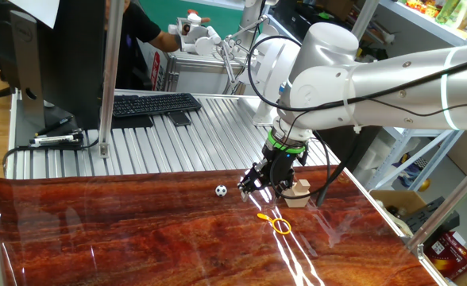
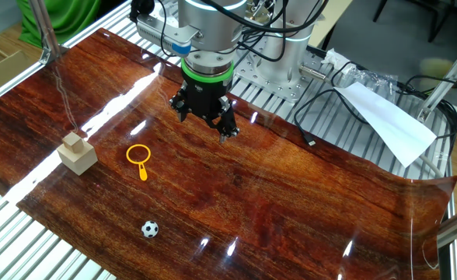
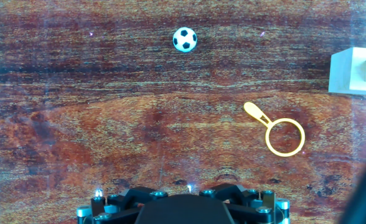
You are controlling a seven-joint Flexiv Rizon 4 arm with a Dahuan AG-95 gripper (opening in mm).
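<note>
My gripper [image 2: 204,128] hangs above the wood-patterned sheet with its fingers spread wide and nothing between them. In the wrist view the gripper shows at the bottom edge, its two sides far apart. A small black-and-white football [image 3: 185,39] rests on the sheet near the top middle of that view. Right of centre lies a flat yellow ring with a handle [image 3: 256,112], shaped like a magnifying glass. A pale wooden block [image 2: 78,159] with a smaller cube on top stands at the left in exterior view 2. All three objects are apart from the gripper.
The glossy brown sheet [image 2: 291,194] covers much of the slatted metal table, with wide bare areas. White paper [image 2: 388,123] and loose cables lie by its back right edge in exterior view 2. A keyboard [image 1: 156,104] sits behind the sheet. Metal posts rise at the edges.
</note>
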